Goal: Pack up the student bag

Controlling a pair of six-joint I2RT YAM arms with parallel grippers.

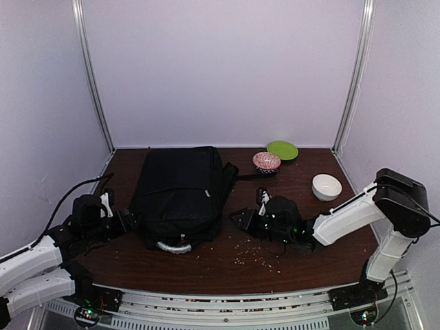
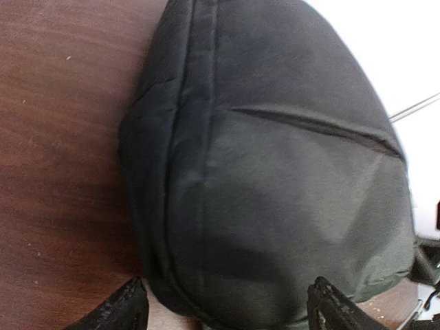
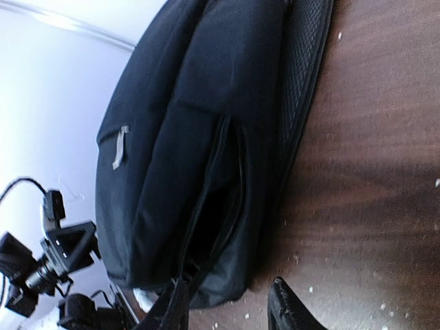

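Note:
A black backpack (image 1: 175, 196) lies on the left half of the table, its light handle (image 1: 174, 247) toward the near edge. In the right wrist view a side opening (image 3: 214, 206) gapes in the dark fabric, and a grey zipper pull (image 3: 119, 147) hangs on the front. My left gripper (image 1: 134, 220) is at the bag's lower left side; in the left wrist view its fingers stand apart over the bag's lower end, with no clear grip on the cloth. My right gripper (image 1: 237, 218) stays a little right of the bag, fingers apart and nothing between them.
At the back right are a green plate (image 1: 282, 150) and a red-patterned bowl (image 1: 267, 161). A white bowl (image 1: 326, 187) stands near the right wall. Crumbs (image 1: 251, 258) are scattered on the wood before the right arm. The front of the table is otherwise clear.

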